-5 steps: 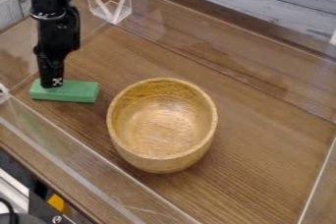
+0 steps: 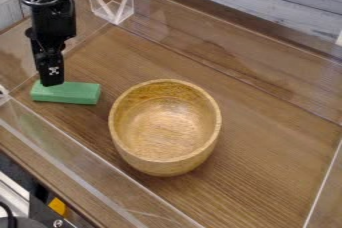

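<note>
My black gripper [image 2: 51, 72] hangs at the left, open, just above a flat green block [image 2: 66, 92] that lies on the wooden surface. No object shows between the fingers.
A large round tan bowl [image 2: 166, 126] sits right of the block, near the middle. A clear V-shaped piece [image 2: 114, 8] is at the top left. The right half of the surface [image 2: 274, 82] is clear. A clear rim runs along the lower left edge.
My gripper has risen a little and shifted slightly left, away from the green block. The block and bowl have not visibly moved.
</note>
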